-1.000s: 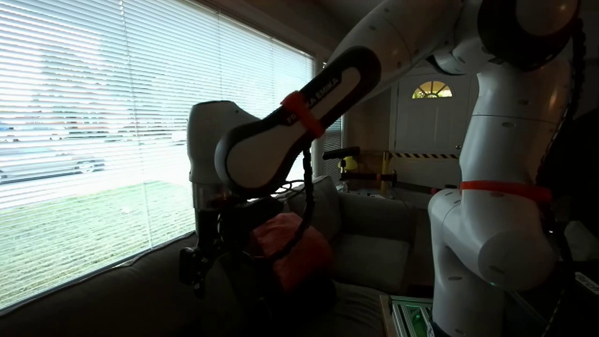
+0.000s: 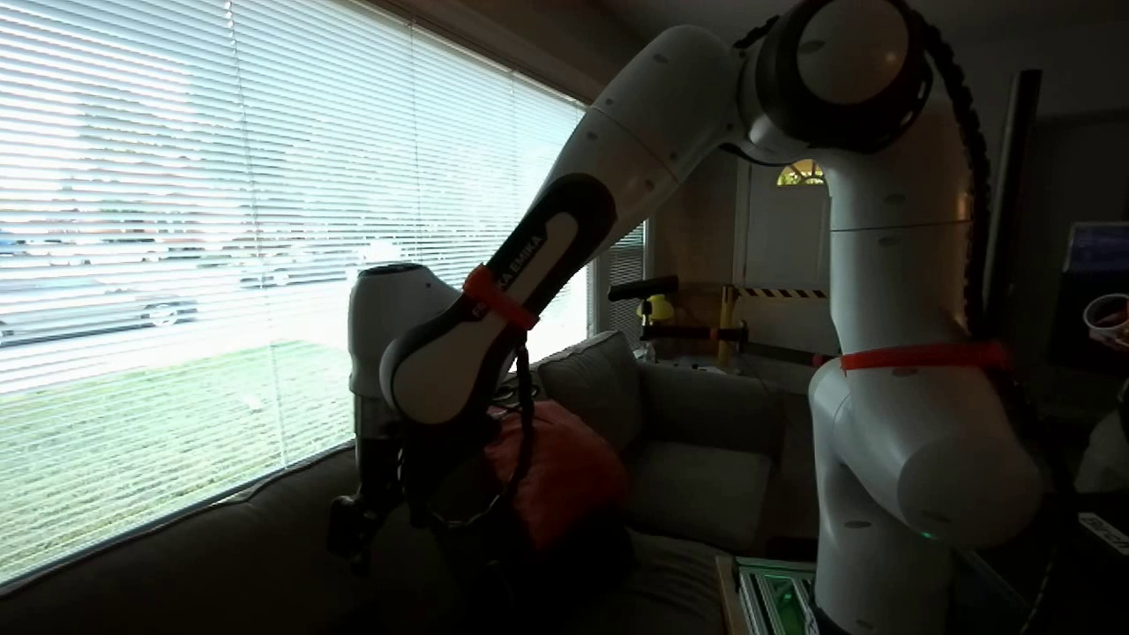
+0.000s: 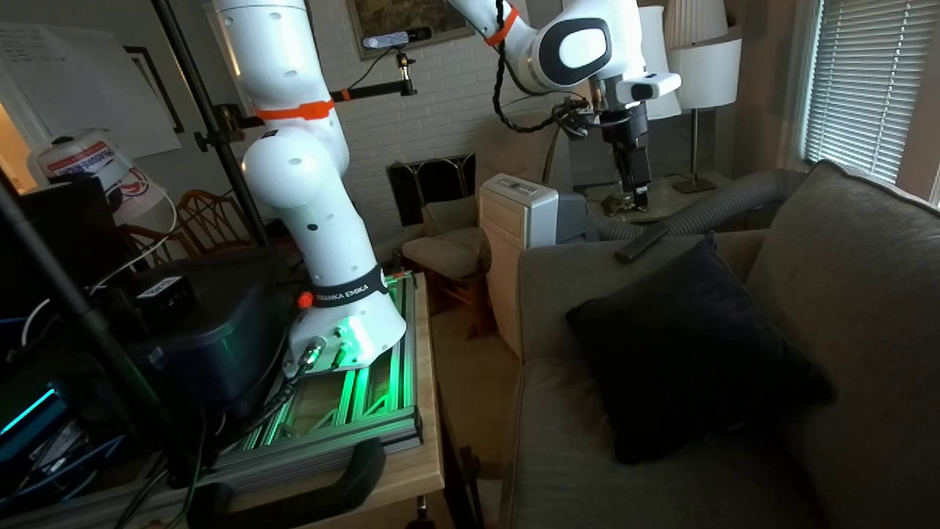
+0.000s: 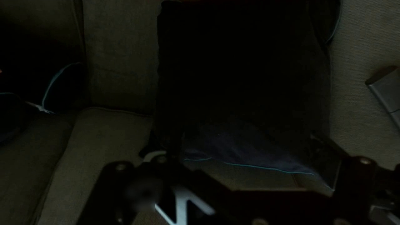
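In the wrist view my gripper stands open, its two dark fingers wide apart with nothing held between them. Beyond them a large dark pillow (image 4: 240, 86) with thin blue edging fills the middle of that view. The same dark pillow (image 3: 696, 344) leans on the sofa in the second exterior view, and my gripper (image 3: 636, 198) hangs above and behind it there. A dark remote-like bar (image 3: 641, 242) lies on the sofa arm. In the first exterior view my gripper (image 2: 351, 534) is a dim shape near the sofa back.
An orange-red pillow (image 2: 561, 466) rests farther along the sofa (image 2: 699, 492). A grey object (image 4: 388, 92) lies at the wrist view's right edge. Blinds cover the window (image 2: 212, 233) behind the sofa. Lamps (image 3: 702, 84) and a white appliance (image 3: 520, 207) stand past the sofa arm.
The arm's elbow and forearm have shifted left in the first exterior view, and the wrist has dropped. My gripper sits slightly lower and farther left; the pillows there look unmoved.
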